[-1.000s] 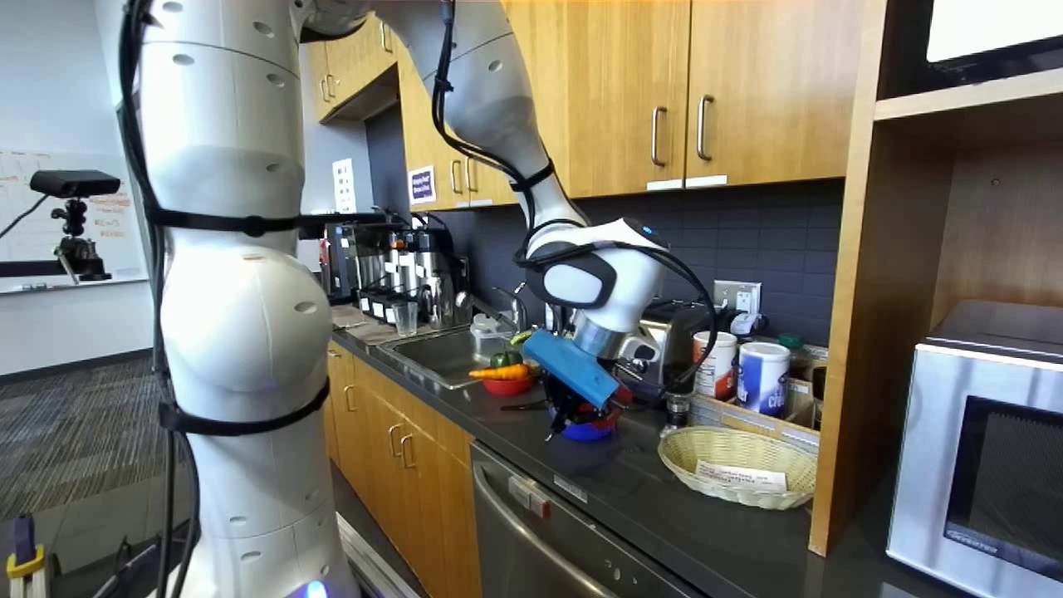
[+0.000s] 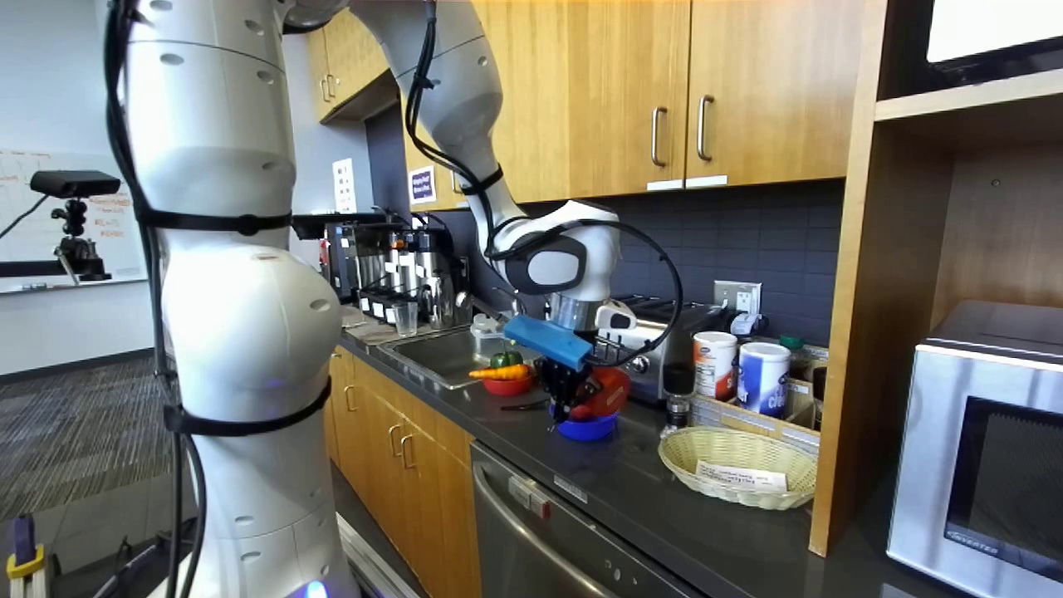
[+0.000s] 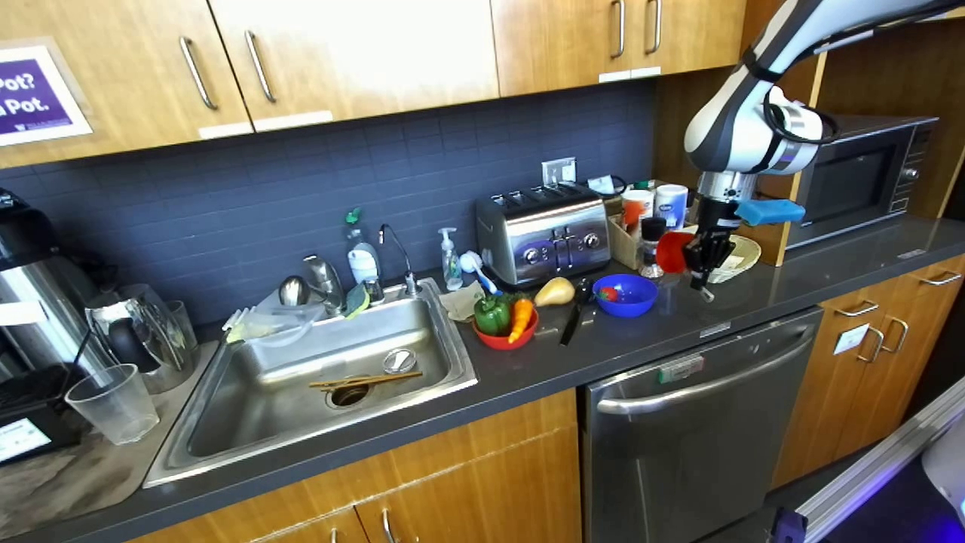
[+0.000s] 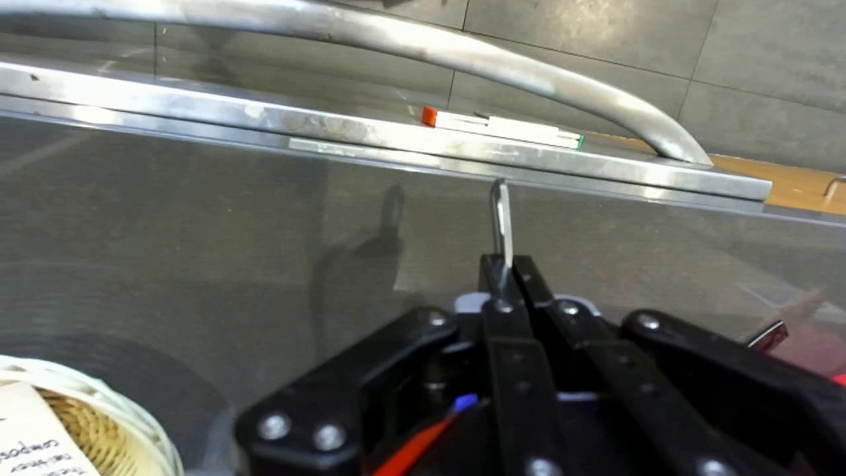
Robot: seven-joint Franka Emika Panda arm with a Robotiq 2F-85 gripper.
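My gripper (image 3: 703,262) is above the counter, right of the blue bowl (image 3: 626,306) in exterior view 2. It is shut on a utensil with a red, broad end (image 3: 672,252). In the wrist view the utensil's metal tip (image 4: 501,218) sticks out past the closed fingertips, towards the dishwasher edge. Part of the red end (image 4: 416,447) shows below the fingers there; the stretch between is hidden by the gripper. A small red item (image 3: 608,294) lies in the blue bowl. Exterior view 1 has the red end (image 2: 604,393) above and partly over that bowl.
A red bowl (image 3: 493,343) with a green pepper and a carrot stands by the sink (image 3: 457,357). A pear-shaped item (image 3: 554,291) and a black utensil (image 3: 576,318) lie between the bowls. The toaster (image 3: 556,243) is behind; a wicker basket (image 2: 673,460) is to the right. The front counter is clear.
The arm has shifted left in exterior view 1, and the hand has turned to stand more upright. More of the utensil's red end is visible beside the gripper.
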